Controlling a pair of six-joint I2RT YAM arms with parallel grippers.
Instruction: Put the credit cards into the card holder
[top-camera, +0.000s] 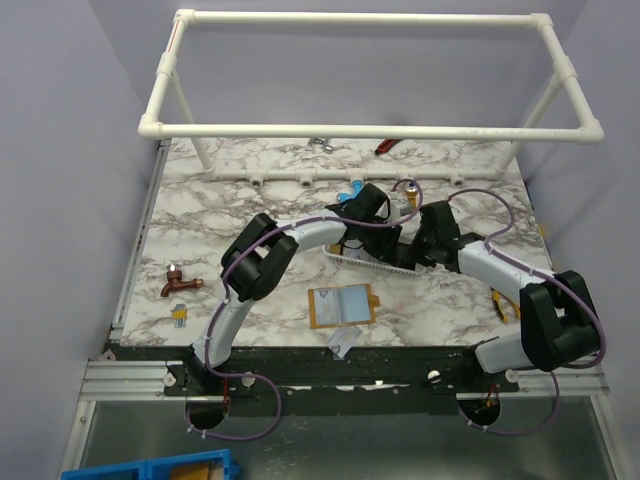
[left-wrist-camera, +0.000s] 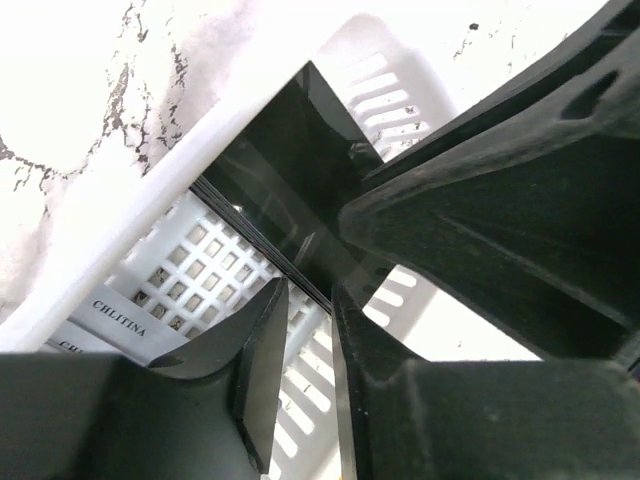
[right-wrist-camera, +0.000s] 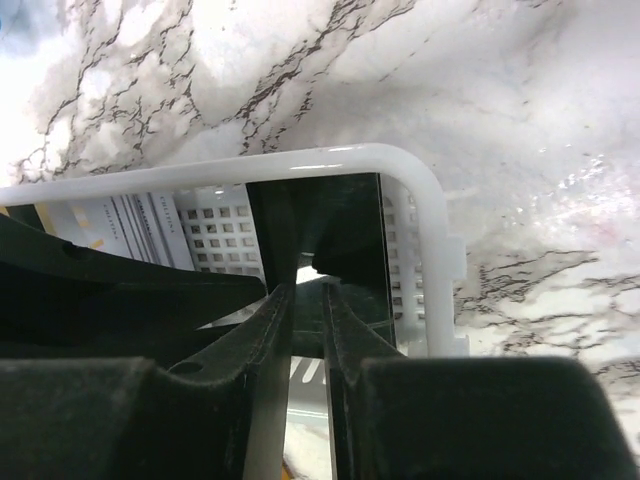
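Observation:
An open brown card holder (top-camera: 312, 308) with clear sleeves lies on the table at the front middle in the top view. Pale cards (top-camera: 344, 341) lie together just below it, at the table's front edge. Away from both, my grippers are close together over the white basket. Left gripper stands part open, its tips beside the edge of a glossy black flat case (left-wrist-camera: 300, 190). Right gripper is also part open, its narrow gap in front of the same black case (right-wrist-camera: 335, 240). I see no clear hold by either one.
White basket (right-wrist-camera: 300, 162) holds the black case and pale boxes (left-wrist-camera: 130, 325). A brown tap (top-camera: 180, 281) and a small yellow-grey item (top-camera: 180, 315) lie at left. Yellow-handled pliers (top-camera: 500, 305) lie at right. Table just left of the card holder is clear.

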